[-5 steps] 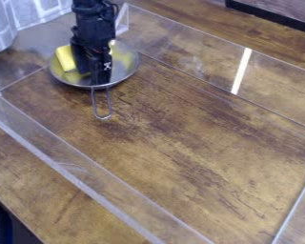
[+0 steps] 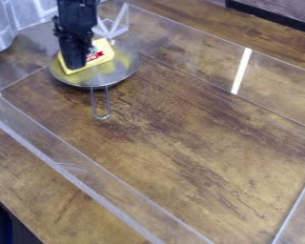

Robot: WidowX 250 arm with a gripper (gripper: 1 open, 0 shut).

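Observation:
A grey pan [image 2: 117, 72] with a wire handle pointing toward the front sits at the upper left of the wooden table. In it lies a yellow block [image 2: 98, 53] with a red-and-white patch. My black gripper [image 2: 76, 51] is over the pan's back left, at the block's upper left side, partly covering it. It looks shut; whether anything is between its fingertips is hard to see.
Clear plastic strips or walls [image 2: 242, 71] run along the table [image 2: 193, 152]. A pale translucent object [image 2: 3, 24] stands at the top left corner. The middle and right of the table are clear.
My gripper has moved up and to the left from over the middle of the pan, uncovering more of the yellow block and its red-and-white patch.

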